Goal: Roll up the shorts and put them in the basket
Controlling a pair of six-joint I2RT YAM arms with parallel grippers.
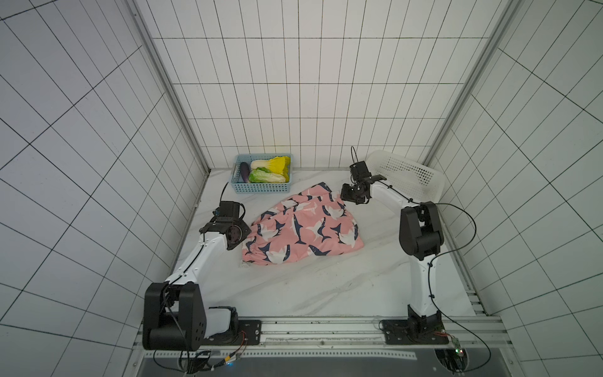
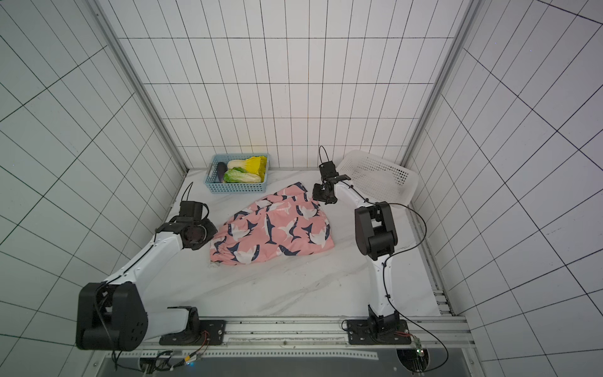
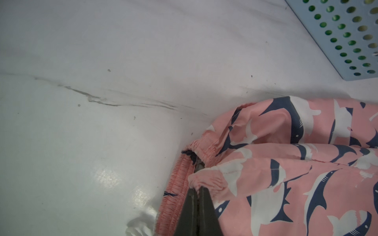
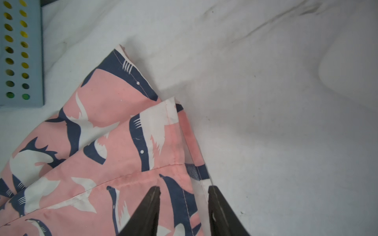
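Observation:
Pink shark-print shorts (image 1: pixel 301 229) lie spread and rumpled across the middle of the table (image 2: pixel 282 289). At their left end my left gripper is shut on a gathered bit of the shorts' fabric (image 3: pixel 208 179), near the ribbed waistband (image 3: pixel 177 184). My right gripper stands open above the upper right edge of the shorts (image 4: pixel 157 133), nothing held between its fingers; the dark-trimmed corner lies flat beyond it.
A blue basket (image 1: pixel 260 188) with vegetables stands behind the shorts at the left. A white perforated basket (image 2: pixel 377 176) sits at the back right. The front and right parts of the table are otherwise clear.

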